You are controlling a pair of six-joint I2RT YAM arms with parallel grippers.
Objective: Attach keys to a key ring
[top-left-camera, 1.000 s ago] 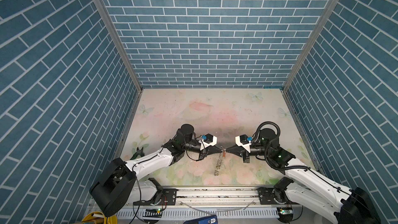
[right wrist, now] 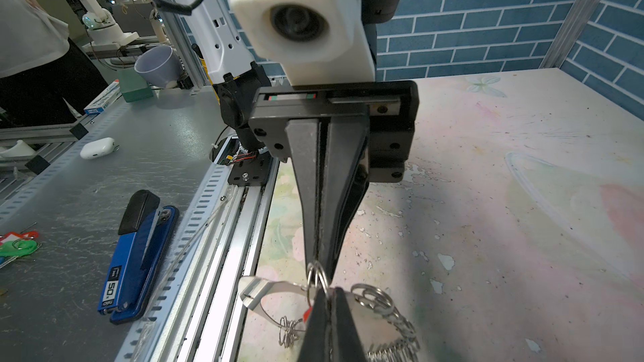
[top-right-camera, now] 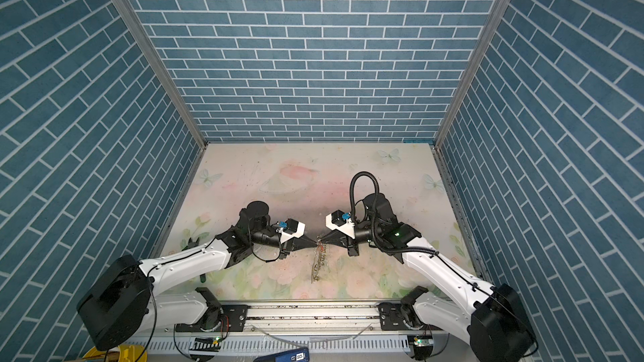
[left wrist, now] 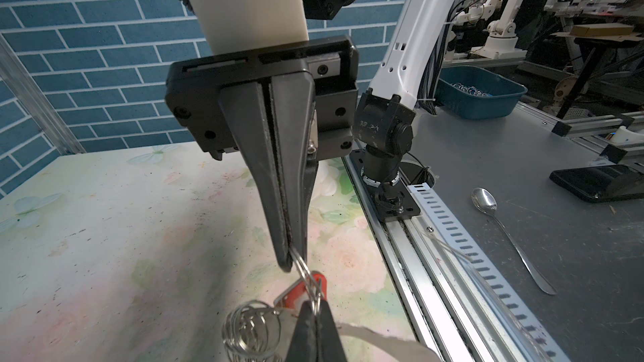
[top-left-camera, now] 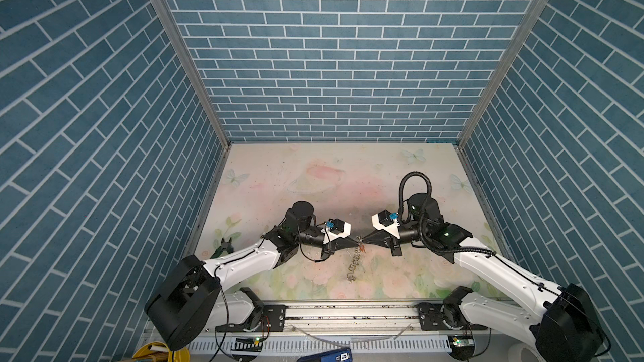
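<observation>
My two grippers meet tip to tip over the front middle of the table. In the left wrist view, my left gripper is shut on a thin metal key ring (left wrist: 303,269); a red tag (left wrist: 291,295) hangs by it. My right gripper is shut at the ring's upper part. A chain of coiled rings (left wrist: 249,328) dangles below, also visible as a chain (top-left-camera: 352,268) in the top left view. A flat metal piece (right wrist: 261,289) hangs beside the ring in the right wrist view.
The pale floral table (top-left-camera: 281,174) is clear behind and around the grippers. Outside its front rail lie a blue stapler (right wrist: 137,258) and a spoon (left wrist: 496,221). Tiled walls bound the sides and back.
My right gripper and arm have moved slightly left and toward the back, with the hose rising higher. The hanging chain has shifted slightly; my left arm looks unchanged.
</observation>
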